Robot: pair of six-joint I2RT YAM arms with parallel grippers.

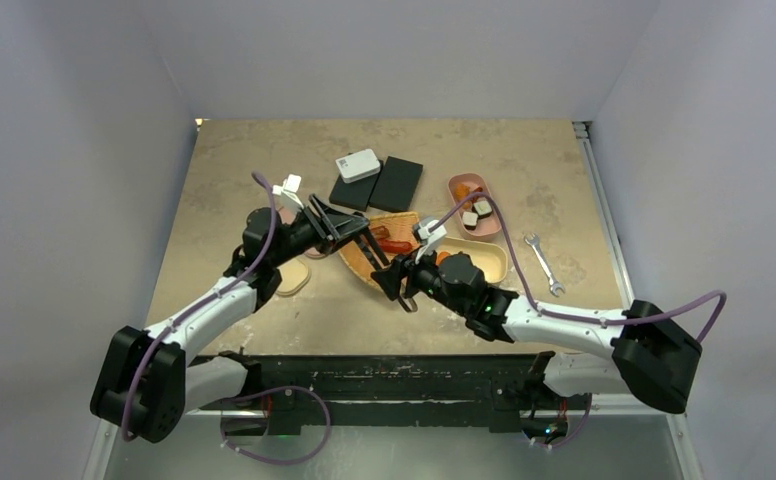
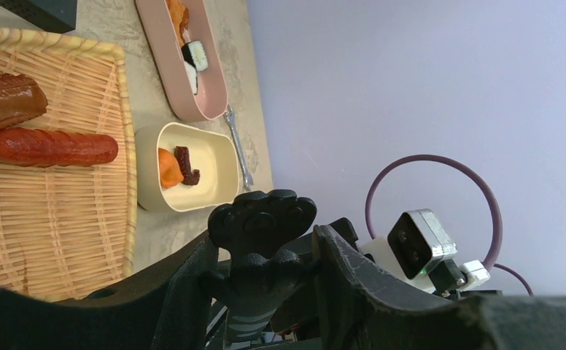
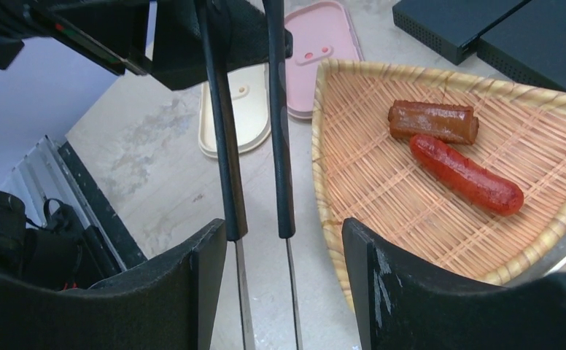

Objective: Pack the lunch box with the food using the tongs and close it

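Note:
Black-handled tongs point(image 1: 372, 250) slant down from my left gripper point(image 1: 359, 226), which is shut on them. Their scalloped black end point(image 2: 262, 215) pokes up between the left fingers in the left wrist view. In the right wrist view the tongs' two black arms with thin metal ends pass across the space between the parted fingers of my right gripper point(image 1: 394, 284), which is open; whether they touch is unclear. A wicker basket point(image 3: 367, 175) under the arms holds a red sausage point(image 3: 466, 175) and a brown sausage point(image 3: 433, 122). The cream box point(image 2: 214, 191) contains orange and dark-brown food.
The pink box point(image 1: 454, 205) at the back right holds fried food and rice pieces. Cream and pink lids point(image 3: 254, 109) lie to the left. Black slabs point(image 1: 397, 185) and a white device point(image 1: 358, 165) sit behind the basket. A wrench point(image 1: 544, 265) lies at the right.

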